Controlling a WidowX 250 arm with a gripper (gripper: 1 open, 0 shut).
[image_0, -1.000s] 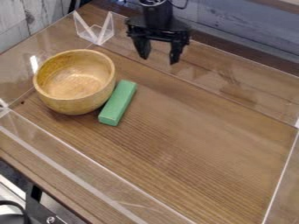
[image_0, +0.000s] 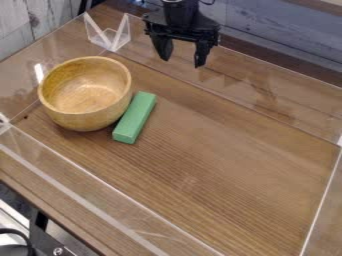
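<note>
My black gripper (image_0: 182, 46) hangs at the top centre of the camera view, open, over the back of the wooden table (image_0: 234, 170). I make out nothing between its fingers. On the left side sit a round wooden bowl (image_0: 83, 95) and, just to its right, a green block (image_0: 134, 118) lying lengthwise.
A clear, angular plastic piece (image_0: 110, 33) stands at the back left. The right half and front of the table are bare. Walls and raised edges bound the workspace, and dark cables show at the lower left corner.
My gripper has shifted slightly up in the view since a second ago. The bowl and green block have not moved.
</note>
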